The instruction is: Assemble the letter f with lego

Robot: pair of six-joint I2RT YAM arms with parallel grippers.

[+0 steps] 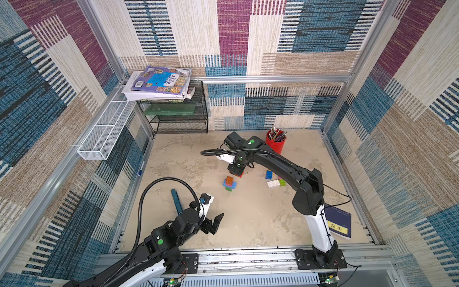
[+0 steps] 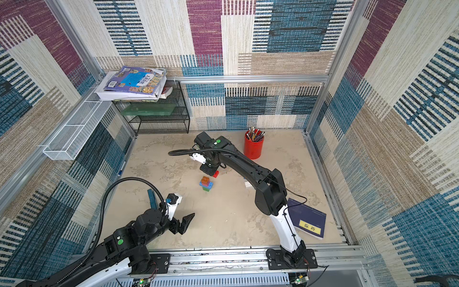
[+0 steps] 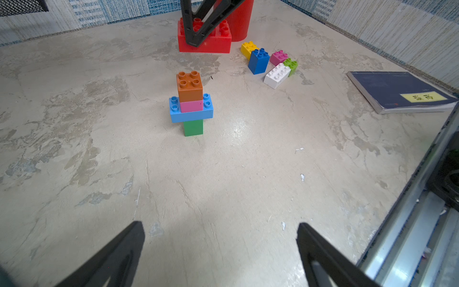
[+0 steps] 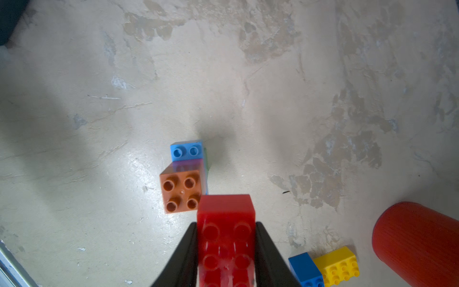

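Observation:
A small stack [image 3: 191, 102] stands mid-table: green brick at the bottom, light-blue bar across it, then pink, then an orange-brown brick on top. Above the table near it, my right gripper is shut on a long red brick [image 4: 226, 210], one finger against each side. The red brick [image 3: 204, 44] also shows in the left wrist view, partly covered by the dark fingers [image 3: 188, 28]. At the front left, my left gripper stands open and empty, well short of the stack.
Loose blue [image 3: 258, 61], yellow [image 3: 248, 48], white [image 3: 277, 75], pink [image 3: 278, 57] and green [image 3: 290, 65] bricks lie right of the stack. A red pen cup [image 2: 253, 146] stands behind; a dark book [image 1: 338, 220] lies at right. The front middle is clear.

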